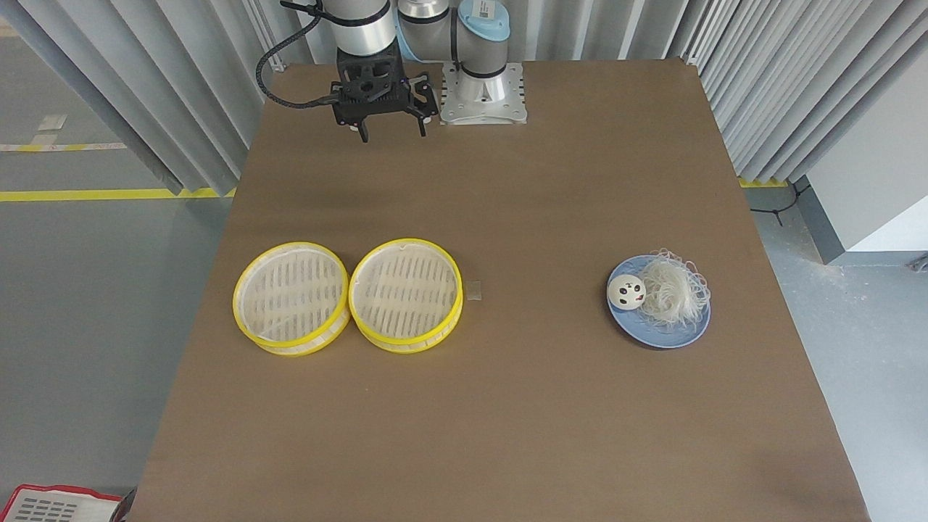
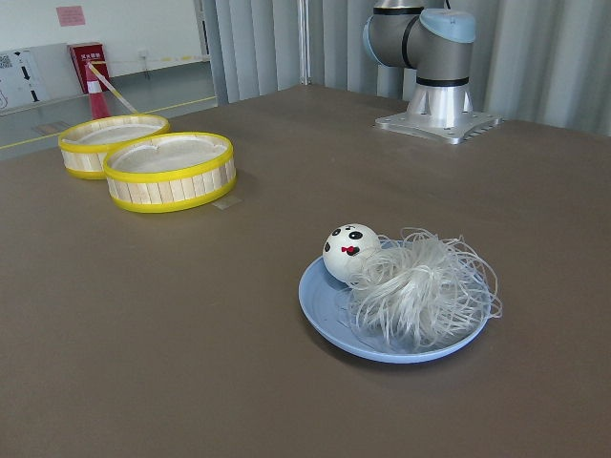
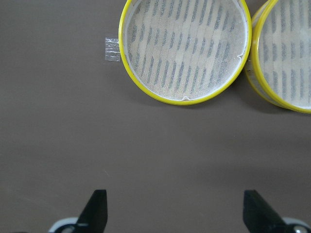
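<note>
My gripper hangs over the back of the brown table, fingers apart with nothing between them; in the wrist view its two black fingertips show at the bottom edge. Two round steamer-like trays with yellow rims, the left and the right, stand side by side on the table's left half. A blue plate on the right holds a white ball with a drawn face and a tangle of pale translucent strands.
The brown table is clear in the middle and front. A small clear tape piece lies beside the right tray. The arm's base plate stands at the back edge, with curtains behind it.
</note>
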